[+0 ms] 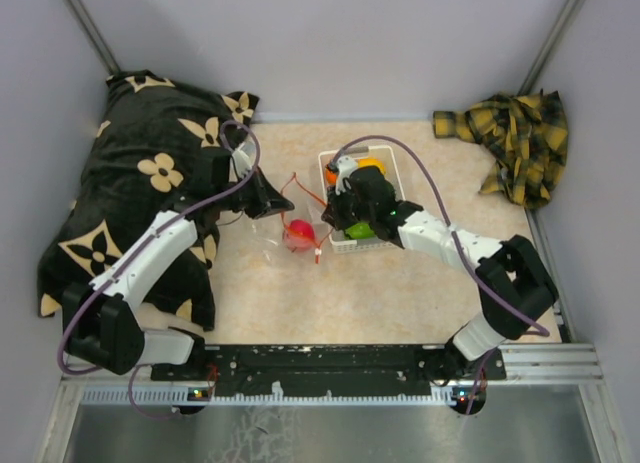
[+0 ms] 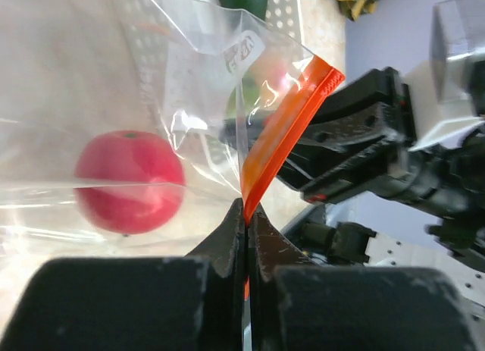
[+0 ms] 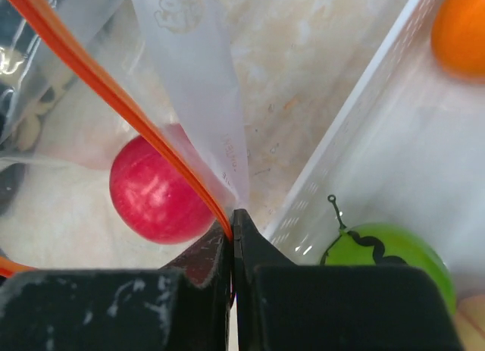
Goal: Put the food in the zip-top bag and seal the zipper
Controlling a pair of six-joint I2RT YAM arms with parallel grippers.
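Observation:
A clear zip bag with an orange zipper strip lies open between both grippers, with a red fruit (image 1: 299,234) inside, seen also as a red round fruit (image 2: 129,180) through the plastic. My left gripper is shut on the bag's orange-edged rim (image 2: 284,123). My right gripper is shut on the orange zipper strip (image 3: 114,93) on the other side, beside the bin's wall.
A white bin (image 3: 356,108) right of the bag holds an orange (image 3: 458,29), a green fruit (image 3: 386,260) and others. A dark patterned cloth (image 1: 120,183) lies left; a plaid cloth (image 1: 510,143) lies back right. The front table is clear.

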